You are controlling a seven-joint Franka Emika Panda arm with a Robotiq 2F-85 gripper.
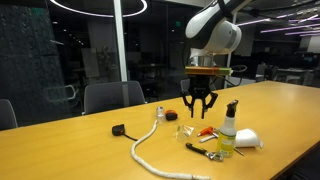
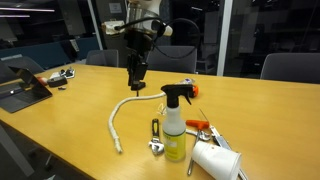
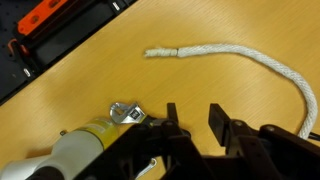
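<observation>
My gripper (image 1: 199,106) hangs open above the table, nothing between its fingers. In the wrist view the gripper has its two dark fingers spread apart. A white rope (image 1: 150,161) curves over the tabletop; its end and bend show beyond the fingers. Near the gripper lie an adjustable wrench (image 1: 205,151) and a red-handled tool (image 1: 207,131). The spray bottle (image 2: 175,128), with a black head and yellow label, stands upright. Beside it a white cup (image 2: 215,158) lies on its side.
Toward the back of the table (image 1: 60,150) are a black object (image 1: 122,131), a small white bottle (image 1: 160,114) and an orange-and-black item (image 1: 171,115). Chairs (image 1: 112,96) line the far edge. The left part of the tabletop is clear.
</observation>
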